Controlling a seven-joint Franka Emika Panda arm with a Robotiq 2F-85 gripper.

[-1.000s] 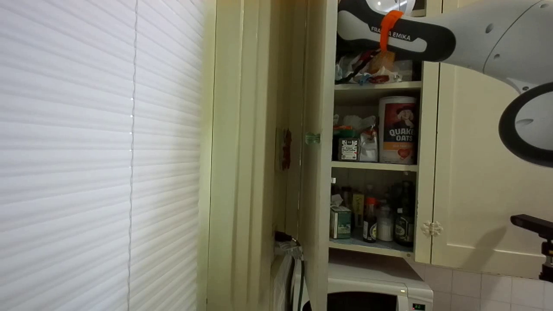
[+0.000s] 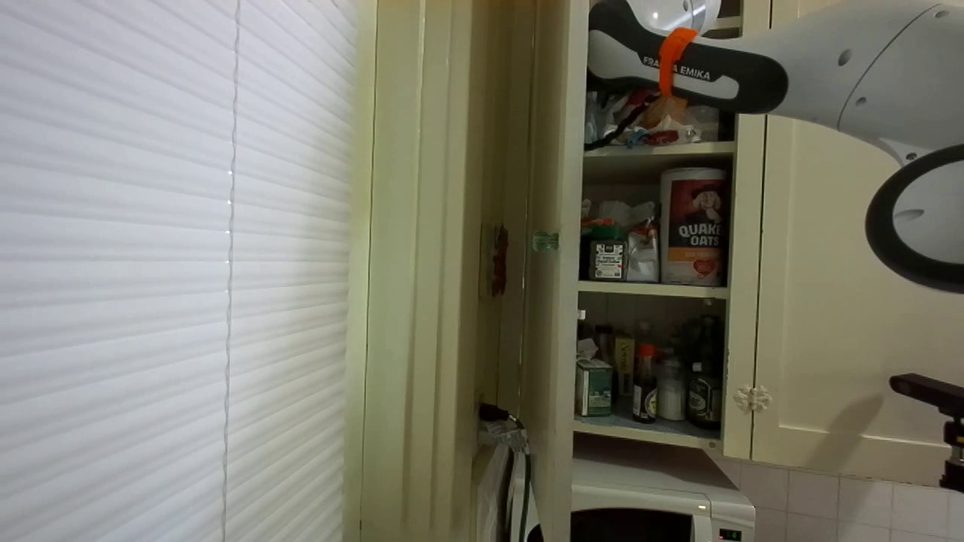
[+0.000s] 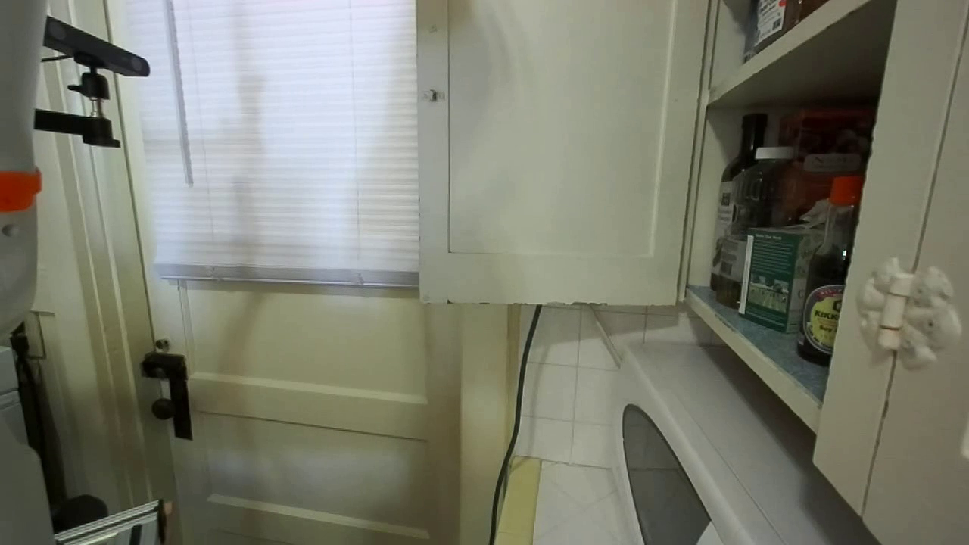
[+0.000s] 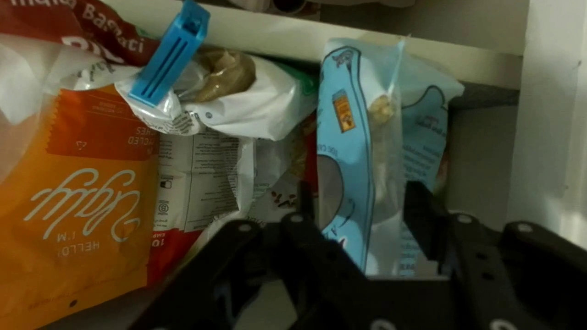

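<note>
In the wrist view, my gripper reaches into a cabinet shelf with its dark fingers [image 4: 421, 206] well apart. A light blue bag with a clear window [image 4: 345, 148] stands upright between them. The left finger is close to the bag's left edge, and the right one overlaps its right part; whether either touches cannot be made out. The exterior views do not show the fingers: in exterior view 1 the arm [image 2: 705, 77] covers part of the upper shelf.
Left of the blue bag are an orange pouch [image 4: 99, 203] and a white bag closed by a blue clip [image 4: 171, 55]. The cabinet side wall [image 4: 550, 126] bounds the right, with a narrow bare gap before it. Below, an oats canister [image 2: 694, 226] and several bottles fill lower shelves.
In exterior view 1 the arm has shifted slightly left and a little down at the upper shelf. The lower shelves look the same.
</note>
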